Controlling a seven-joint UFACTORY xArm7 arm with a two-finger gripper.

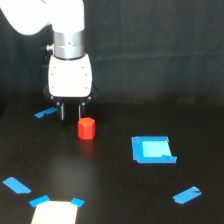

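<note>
A red block [87, 129], roughly cube-like, sits on the dark table left of centre. My white gripper [71, 113] hangs pointing down, just up and left of the block in the camera view. Its dark fingers are hard to make out against the background, but they appear spread apart with nothing visible between them. The right finger is close to the block's upper edge; whether they touch cannot be told.
Blue tape frames a pale square [156, 149] right of centre. Blue tape strips [17, 185] mark the table at left, right and behind the arm. A pale yellowish patch [55, 212] lies at the front edge. The table between the block and the pale square is clear.
</note>
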